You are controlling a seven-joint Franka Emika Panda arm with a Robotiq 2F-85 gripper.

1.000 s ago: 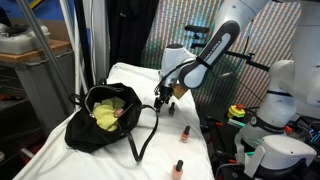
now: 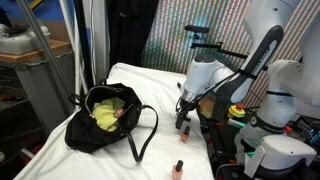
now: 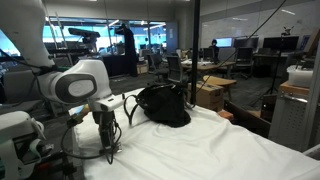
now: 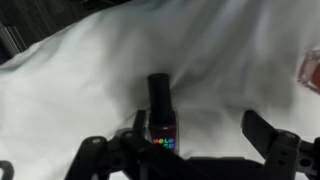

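Note:
My gripper is open above the white-covered table, its two fingers spread apart in the wrist view. A small bottle with a black cap [image 4: 159, 92] and a dark body with coloured dots [image 4: 163, 134] shows between them, nearer the left finger [image 4: 92, 150]; nothing is gripped. Part of another reddish bottle [image 4: 313, 72] shows at the right edge. In exterior view 1 the gripper [image 2: 183, 121] is low over the cloth, close to a small reddish bottle [image 2: 185, 135]. A pinkish bottle with a dark cap [image 2: 177, 171] stands nearer that camera.
An open black bag [image 2: 84, 133] with yellow-green stuff [image 2: 115, 112] inside lies left of the arm, its strap looping over the cloth towards the bottles. White cloth [image 3: 215, 150] lies bare across much of the table.
The arm has swung rightward and towards the near side in exterior view 1, staying low near the bottles. A dark bottle visible earlier is now hidden by the arm. The bag has not moved.

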